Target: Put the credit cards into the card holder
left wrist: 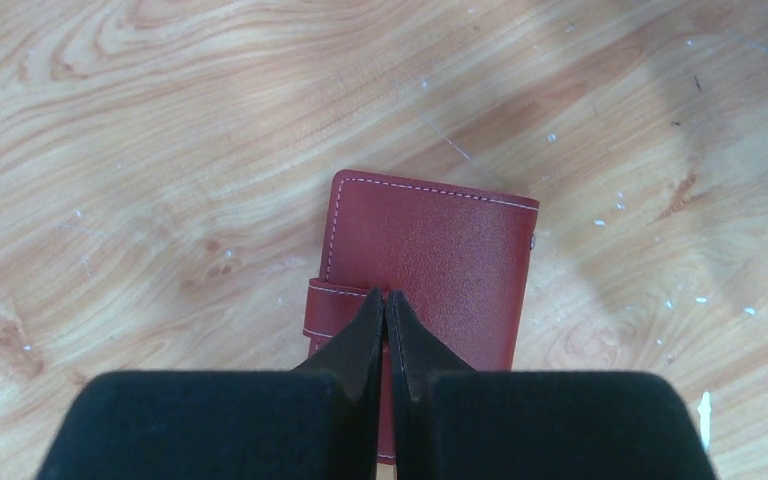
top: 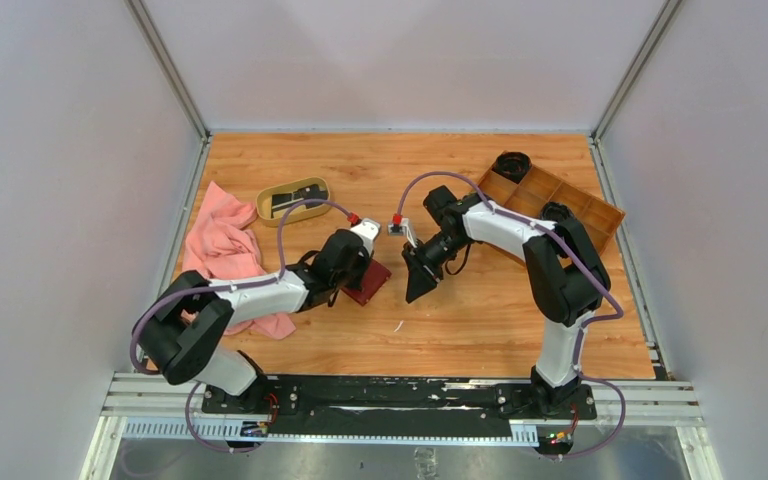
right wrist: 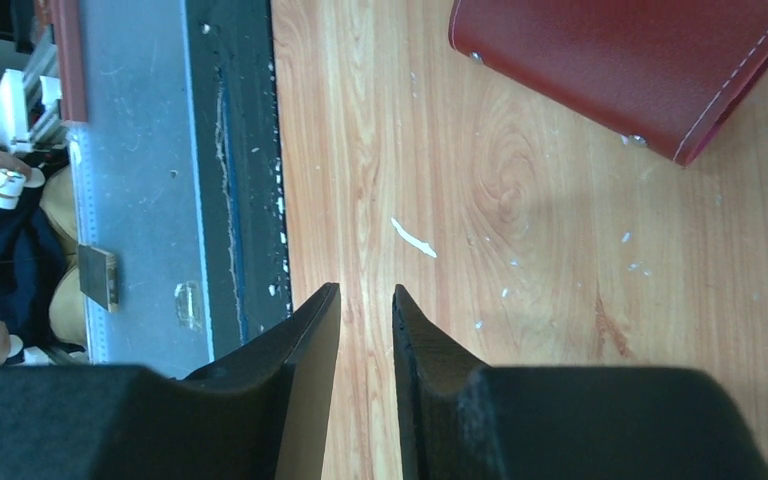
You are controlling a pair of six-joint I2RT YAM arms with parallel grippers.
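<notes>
A dark red leather card holder [left wrist: 430, 250] with a strap and snap lies on the wooden table, closed, under my left arm in the top view. My left gripper is shut over its strap side, with nothing visible between the fingertips. In the right wrist view the holder [right wrist: 610, 60] is at the upper right; my right gripper stands part open and empty beside it, over bare wood. I cannot make out any credit cards for certain.
A yellow tray [top: 270, 191] with dark items stands at the back left, a pink cloth [top: 222, 240] lies left, and a wooden compartment box [top: 585, 210] with black coils is at the back right. The front-centre table is clear.
</notes>
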